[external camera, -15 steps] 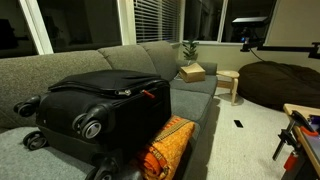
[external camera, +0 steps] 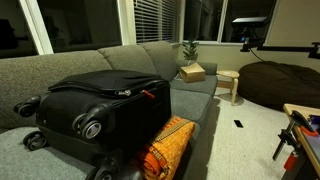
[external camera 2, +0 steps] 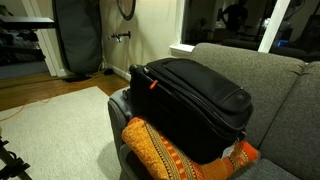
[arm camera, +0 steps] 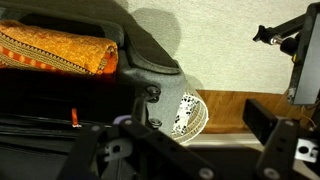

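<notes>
My gripper stands open at the bottom of the wrist view, its two dark fingers wide apart with nothing gripped between them. Below it, out of its grasp, are a grey sofa edge and a patterned whitish item (arm camera: 187, 113). A black suitcase (external camera: 120, 105) lies on its side on the grey sofa (external camera: 50, 75), wheels facing the near left in exterior view 1. Beside it, an orange patterned cloth (external camera: 172, 145) is bunched on the seat; in exterior view 2 the cloth (external camera 2: 165, 155) lies along the suitcase (external camera 2: 190, 100).
Farther along the sofa sits a cardboard box (external camera: 192, 73), with a small round wooden table (external camera: 228, 82) past its end. A dark beanbag (external camera: 280, 85) fills the far right. Pale carpet (external camera: 235, 140) is mostly clear, and a cluttered wooden desk (external camera: 308, 140) stands at right.
</notes>
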